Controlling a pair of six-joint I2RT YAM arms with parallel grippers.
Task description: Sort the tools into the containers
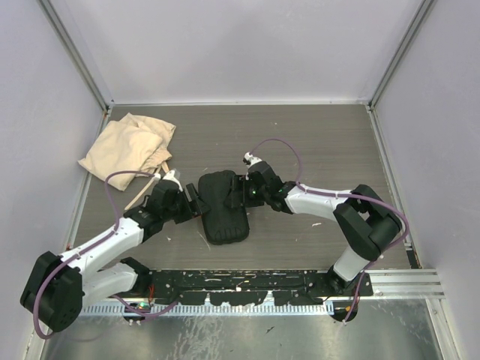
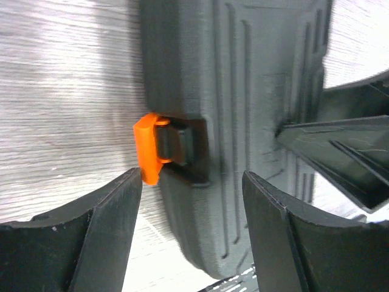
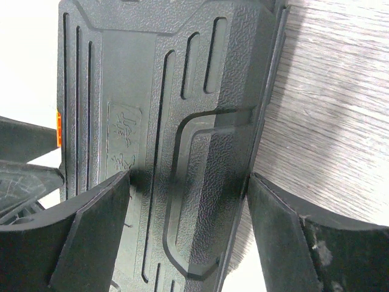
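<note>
A black closed case (image 1: 224, 217) with ribbed faces lies near the middle of the table. Its orange latch (image 2: 148, 149) shows on the left side in the left wrist view. My left gripper is part open above that edge, one finger on the table side of the latch and the other over the lid. From the right, my right gripper reaches across the case's opposite edge, part open, with the case edge between its fingers. Whether its pads press on the case cannot be told. No loose tools show.
A beige cloth bag (image 1: 127, 148) with drawstrings lies at the back left. Bare table (image 1: 322, 150) spreads behind and right of the case. White walls (image 1: 427, 135) bound the sides and back.
</note>
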